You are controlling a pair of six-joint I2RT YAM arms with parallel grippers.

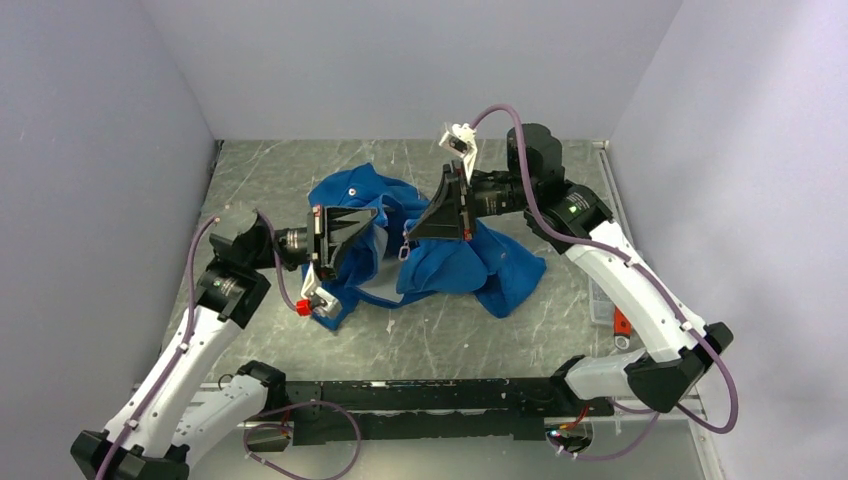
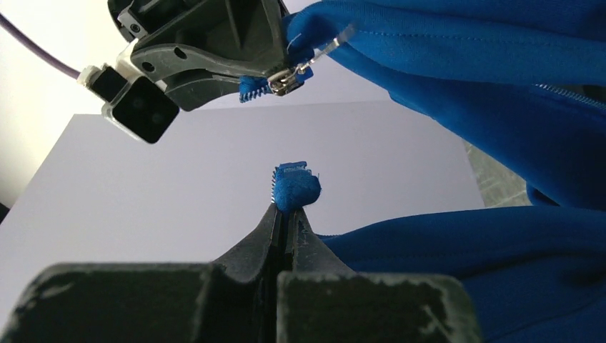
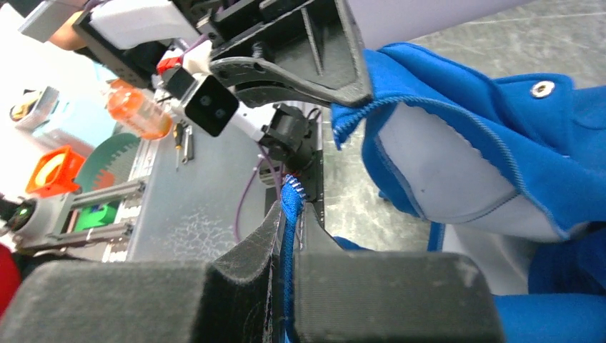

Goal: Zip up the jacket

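The blue jacket [image 1: 500, 270] is bunched mid-table, held up and opened to show pale lining [image 3: 450, 164]. My left gripper [image 1: 367, 220] is shut on the jacket's zipper-tape end [image 2: 294, 187], whose tip pokes from the fingertips. My right gripper [image 1: 414, 234], facing it from the right, is shut on the other zipper edge [image 3: 291, 200]. The metal zipper pull [image 2: 287, 80] hangs at the right gripper's tips in the left wrist view.
A clear bin [image 1: 602, 305] and orange-handled tool [image 1: 621, 328] lie at the right edge. Bare table [image 1: 450, 350] surrounds the jacket, mostly at the front.
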